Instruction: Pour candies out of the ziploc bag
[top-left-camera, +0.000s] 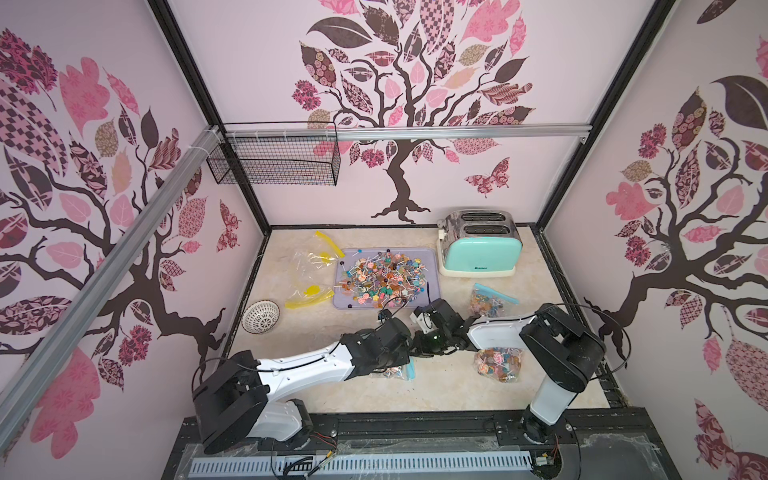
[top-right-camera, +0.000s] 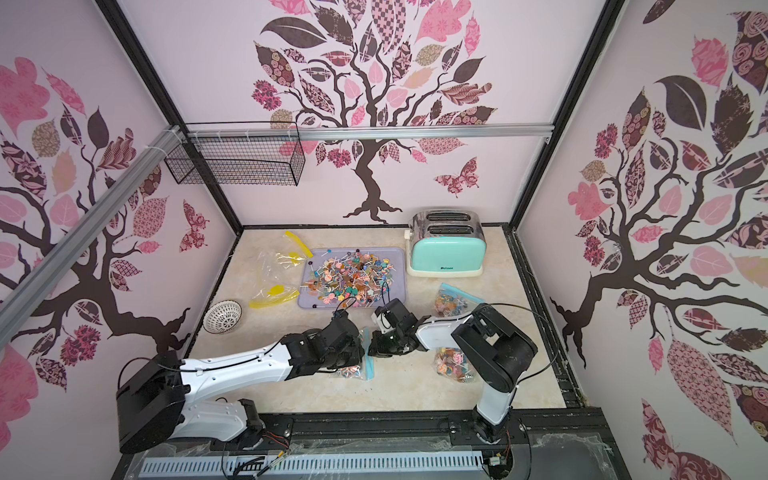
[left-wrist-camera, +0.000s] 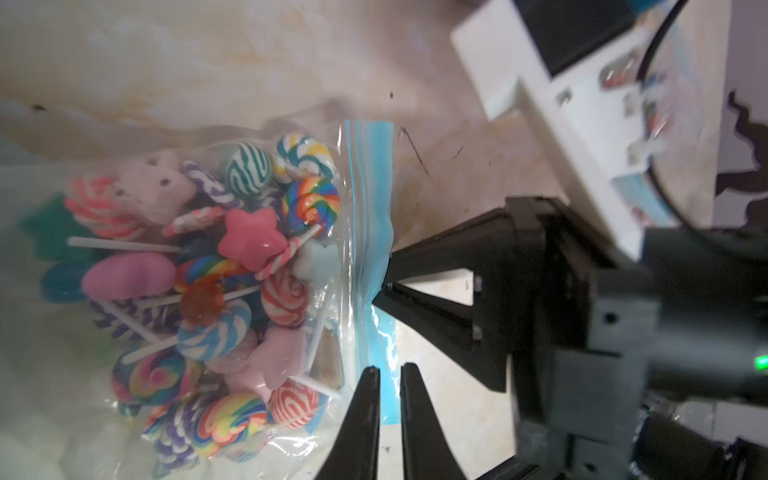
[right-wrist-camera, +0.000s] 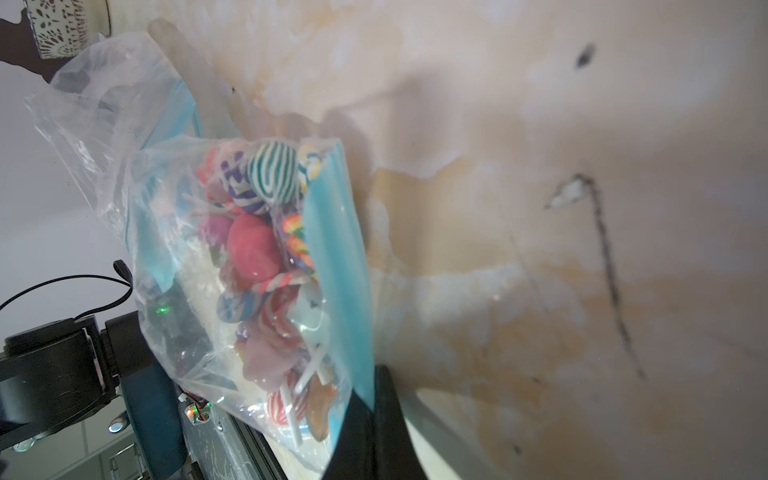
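A ziploc bag (left-wrist-camera: 240, 320) full of lollipop candies, with a blue zipper strip on its right edge, lies on the table in the left wrist view. My right gripper is shut on that strip, which runs into its fingertips in the right wrist view. My left gripper hangs over the bag near the lower end of the strip, its fingertips a little apart; I cannot tell that anything is between them.
A purple tray (top-left-camera: 342, 272) of loose lollipops, an empty yellow-zipped bag (top-left-camera: 312, 293) and a toaster (top-left-camera: 480, 252) stand behind. A white basket (top-left-camera: 261, 316) is at left; two more candy bags (top-left-camera: 497, 364) (top-left-camera: 488, 297) lie at right.
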